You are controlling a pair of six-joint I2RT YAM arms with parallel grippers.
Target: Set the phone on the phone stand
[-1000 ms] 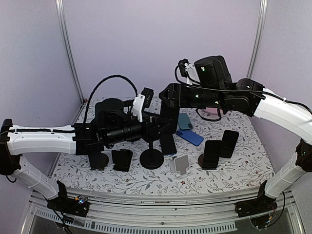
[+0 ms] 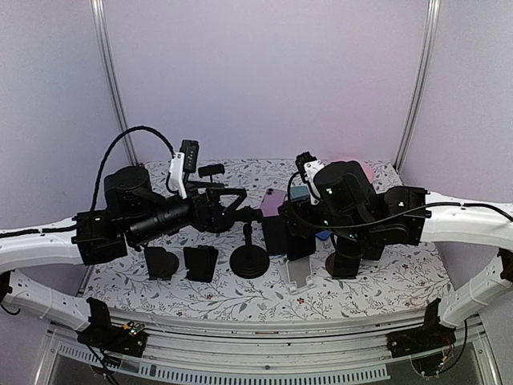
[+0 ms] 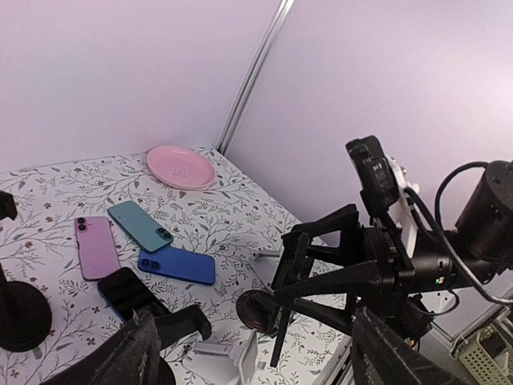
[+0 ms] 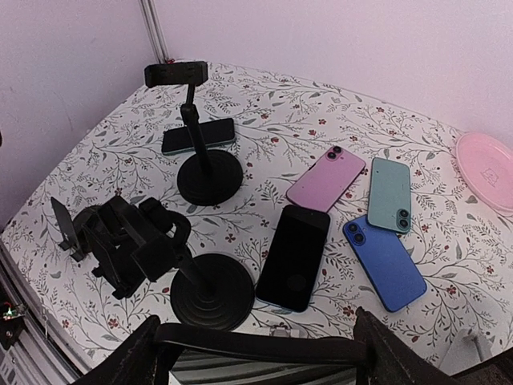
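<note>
My right gripper (image 2: 300,215) is shut on a dark phone (image 2: 300,243), held upright with its lower end at the white phone stand (image 2: 298,274). In the left wrist view this phone (image 3: 290,293) appears edge-on, right beside the white stand's backrest (image 3: 249,357); whether they touch, I cannot tell. The right wrist view shows the phone's top edge (image 4: 264,346) between the fingers, hiding most of what lies below. My left gripper (image 2: 243,204) is open and empty, above the round-based black stand (image 2: 249,262).
Flat on the table lie a black phone (image 4: 294,258), a pink phone (image 4: 326,178), a teal phone (image 4: 389,192) and a blue phone (image 4: 385,263). Another round-based stand (image 4: 209,176) is farther left. Phones on stands (image 2: 347,255) occupy the right; a pink plate (image 4: 490,172) lies behind.
My right gripper has come down and toward the front with the phone, now over the white stand. The left gripper has backed away to the left and stands apart from the phone.
</note>
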